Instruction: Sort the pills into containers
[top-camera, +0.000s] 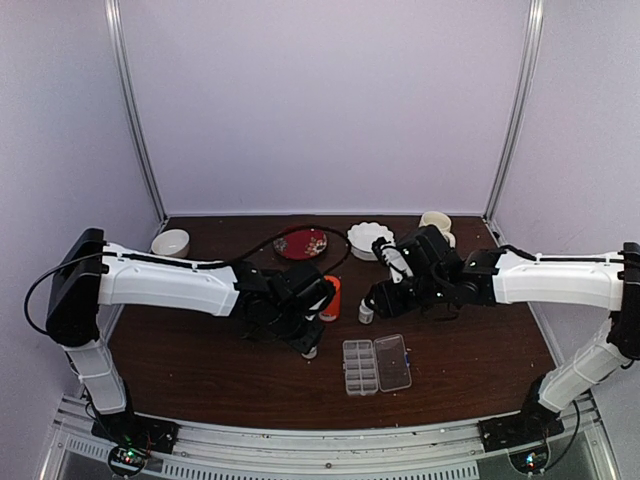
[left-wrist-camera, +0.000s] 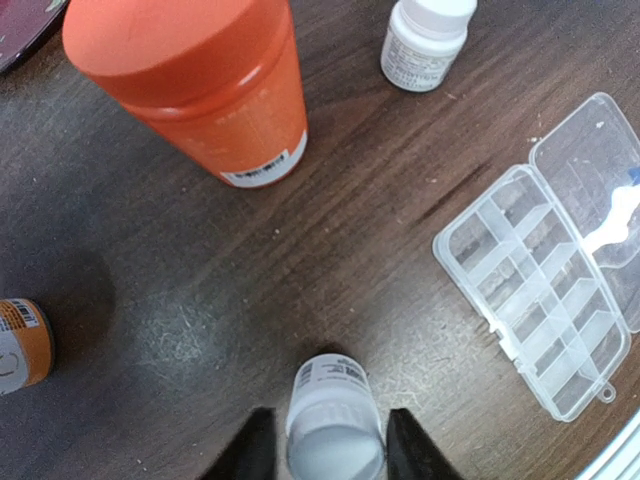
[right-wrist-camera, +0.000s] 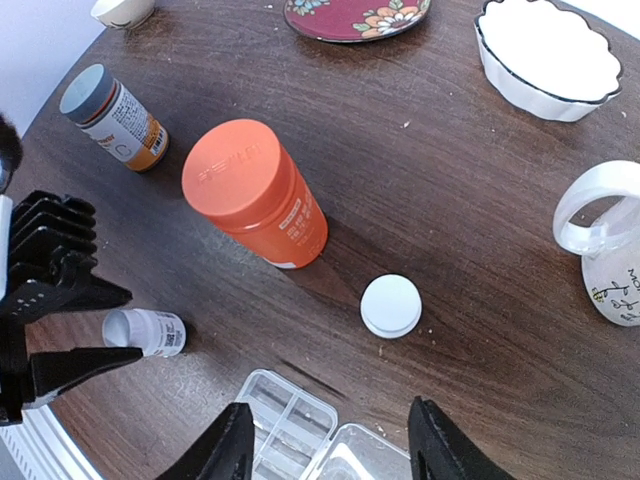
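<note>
A small white bottle (left-wrist-camera: 333, 375) stands on the table with its cap towards my left gripper (top-camera: 309, 345). In the left wrist view the fingers flank this bottle, with a slim gap on each side; the right wrist view shows them open beside its cap. Another white bottle (right-wrist-camera: 391, 306) stands behind the clear pill organizer (top-camera: 361, 368), whose lid (top-camera: 393, 362) lies open to the right. My right gripper is open above the table near that second bottle, nothing between its fingers. No loose pills can be made out.
An orange jar (right-wrist-camera: 255, 193) stands between the arms, and an orange-labelled bottle (right-wrist-camera: 118, 120) is farther left. At the back are a red floral plate (top-camera: 301, 244), a white scalloped bowl (top-camera: 370, 240), a mug (right-wrist-camera: 612, 262) and a small white bowl (top-camera: 171, 243).
</note>
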